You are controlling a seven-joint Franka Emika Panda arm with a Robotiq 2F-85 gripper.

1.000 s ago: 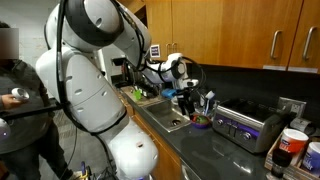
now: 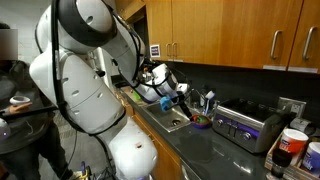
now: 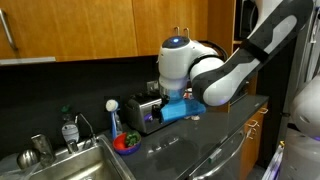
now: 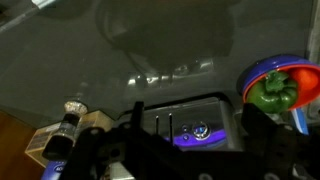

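Note:
My gripper is open, its dark fingers wide apart at the lower part of the wrist view with nothing held between them. In exterior view 1 the white hand [image 2: 163, 88] hangs in the air near the sink side of the counter. A round bowl [image 4: 250, 76], blue outside and red inside, sits on the counter at the right of the wrist view. Inside it lies a green pepper-like object [image 4: 272, 93]. Exterior view 2 has the same bowl [image 3: 120, 147] left of the hand, beside the sink.
A silver toaster [image 2: 240, 122] stands against the back wall. Right of it are a dark-lidded jar [image 2: 291, 143], a red-and-white container and a blue-and-white one [image 2: 312, 157]. The sink [image 3: 82, 164] with its faucet lies left of the bowl. The front counter [image 2: 205, 155] is largely clear.
The hand has come down a little and tilted, its finger end swinging toward the right in exterior view 1. Objects on the counter look unmoved.

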